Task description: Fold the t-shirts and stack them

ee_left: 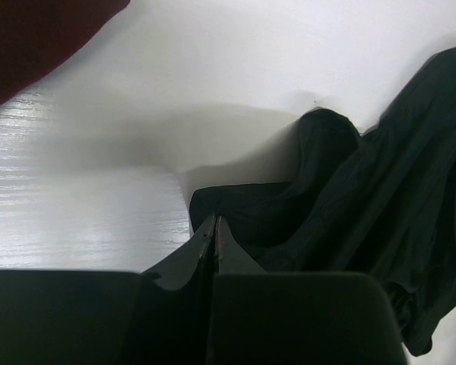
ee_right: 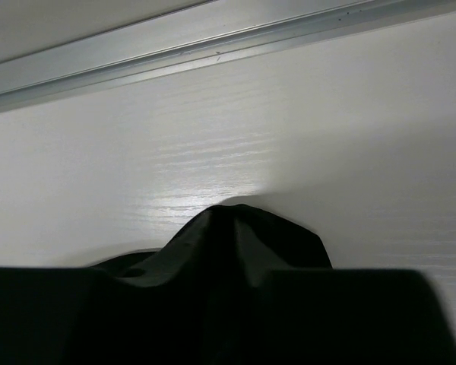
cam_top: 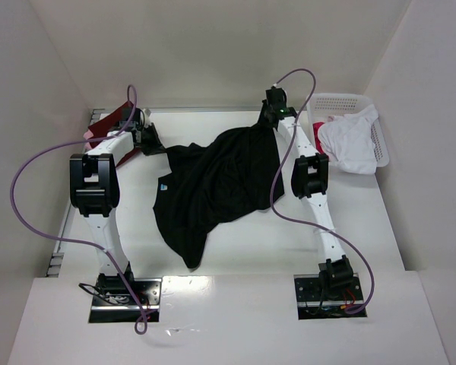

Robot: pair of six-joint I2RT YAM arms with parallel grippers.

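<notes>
A rumpled black T-shirt [cam_top: 224, 179] lies spread across the middle of the table, a small pale label near its left edge. At its upper left corner, my left gripper [cam_top: 166, 150] is shut on the cloth; in the left wrist view the fingertips meet at the edge of the shirt [ee_left: 327, 205]. Along the shirt's far edge, my right gripper [cam_top: 263, 122] has its fingers slightly parted. In the right wrist view, a peak of black cloth [ee_right: 289, 236] rises around the blurred fingertips, and the gripper is slightly open.
Folded dark red cloth [cam_top: 102, 129] rests at the back left, beside the left gripper. A white basket [cam_top: 338, 103] at the back right holds white and red cloth. A wall rail borders the back edge. The table's front right is clear.
</notes>
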